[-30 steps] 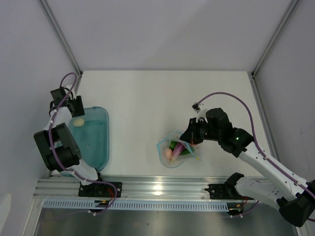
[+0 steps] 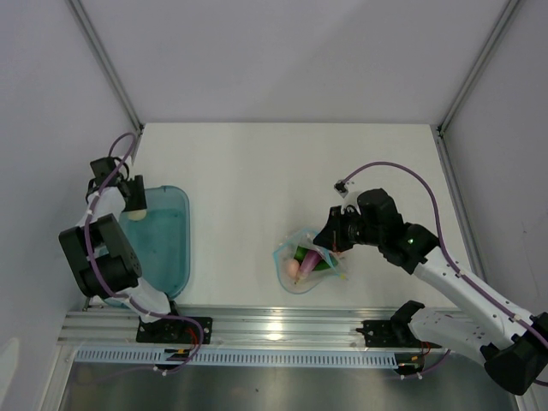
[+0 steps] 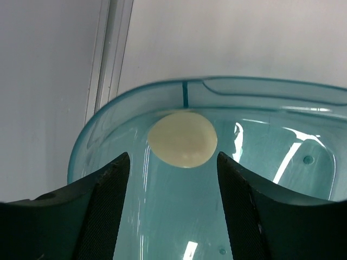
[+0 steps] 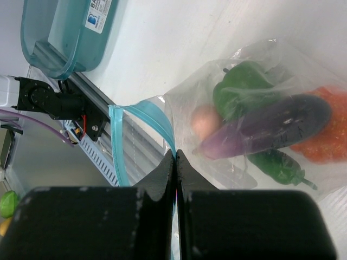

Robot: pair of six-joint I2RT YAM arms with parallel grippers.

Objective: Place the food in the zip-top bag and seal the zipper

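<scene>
A pale oval food item [image 3: 182, 138] lies in the teal bin [image 2: 163, 257] at the far left. My left gripper is over it, its fingers parted on either side with the item visible below between them. The clear zip top bag [image 2: 295, 274] lies on the table holding an eggplant [image 4: 271, 122], a green pepper [image 4: 244, 89], a smaller green pepper [image 4: 276, 165], an onion-like round item [image 4: 206, 119] and something orange [image 4: 328, 143]. My right gripper is shut at the bag's blue zipper edge [image 4: 149, 116], on that thin edge.
The white table [image 2: 231, 188] is bare between bin and bag, and across the back. Metal rails and walls border it on the sides; a metal rail runs along the front.
My left gripper has come slightly down and toward the front over the pale item in the bin. The right arm and the bag look unchanged.
</scene>
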